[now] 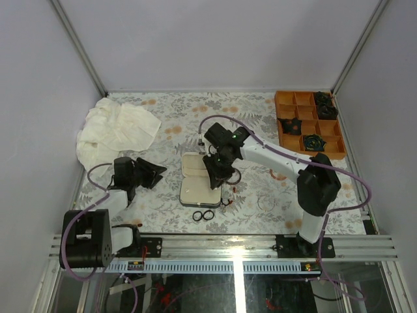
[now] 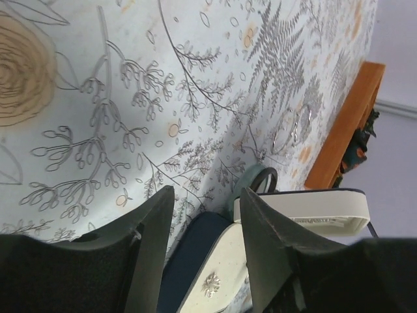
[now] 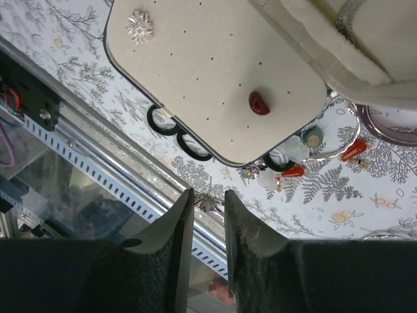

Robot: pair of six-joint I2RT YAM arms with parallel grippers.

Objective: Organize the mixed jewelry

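The cream jewelry box (image 1: 192,194) lies open in the middle of the table. On its pad sit a silver flower-shaped piece (image 3: 139,26) and a dark red piece (image 3: 258,103). Over the box's right side, my right gripper is shut on a spiky silver ornament (image 3: 207,204) at its fingertips. Left of the box and apart from it, my left gripper is open, nothing between its fingers. Two dark rings (image 1: 202,215) lie just in front of the box. Beside its right edge are orange-red pieces (image 3: 354,150) and a silver bangle (image 3: 339,150).
At the back right stands an orange divided tray (image 1: 305,111), several compartments holding dark items. White cloth (image 1: 114,134) covers the back left. Thin hoops (image 1: 266,203) and an orange ring (image 1: 278,174) lie on the right. Behind the box the table is clear.
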